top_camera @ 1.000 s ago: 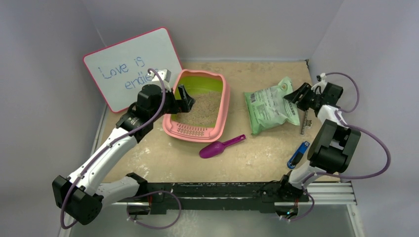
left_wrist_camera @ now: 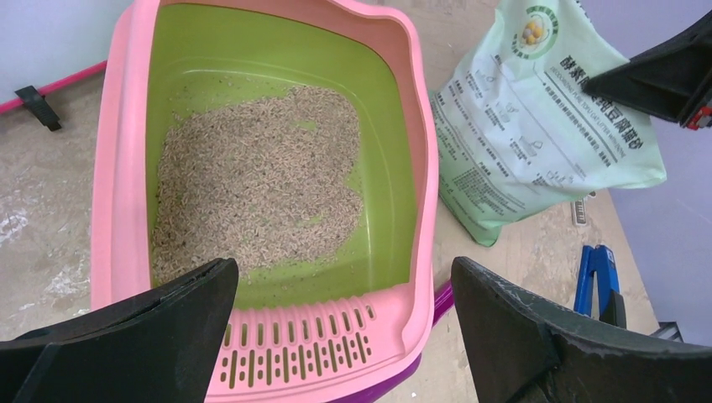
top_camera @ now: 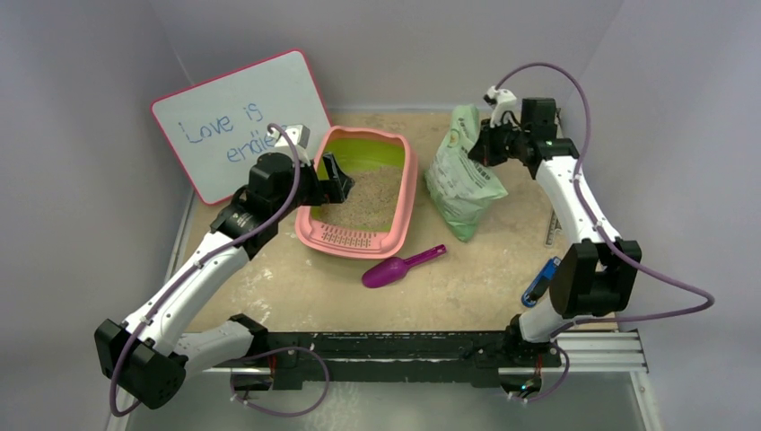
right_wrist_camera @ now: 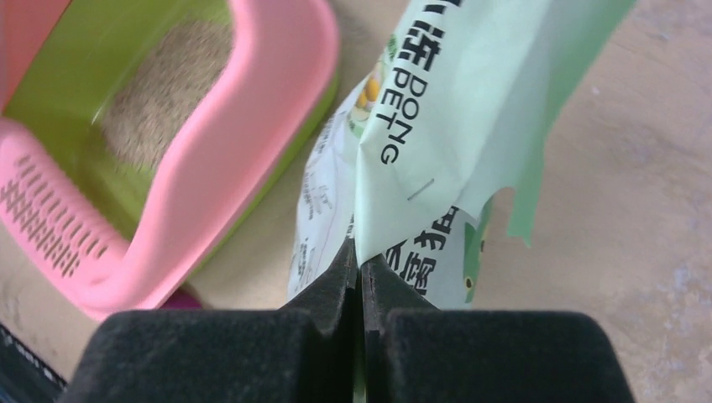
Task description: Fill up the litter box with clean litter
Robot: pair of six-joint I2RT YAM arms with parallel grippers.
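Gripped near its top edge, the pale green litter bag [top_camera: 460,184] stands tilted up to the right of the litter box. My right gripper is shut on the bag's film, its fingertips pinching a fold. The pink-rimmed litter box [top_camera: 408,202] has a green inside, and pellet litter [left_wrist_camera: 260,180] covers much of its floor. My left gripper is open over the box's near left part, with nothing between its fingers. In the left wrist view, the bag's printed face [left_wrist_camera: 537,117] shows. Whether the bag's lower end touches the table cannot be made out.
A purple scoop [top_camera: 386,272] lies in front of the box. A blue-handled tool [top_camera: 541,281] and a metal strip [top_camera: 552,227] lie at the right. The whiteboard [top_camera: 242,121] leans behind the box on the left. Bare table [top_camera: 485,296] shows at the front right.
The right gripper has moved up and left toward the box. The bag has tipped upright and shifted with it. My left arm stays still.
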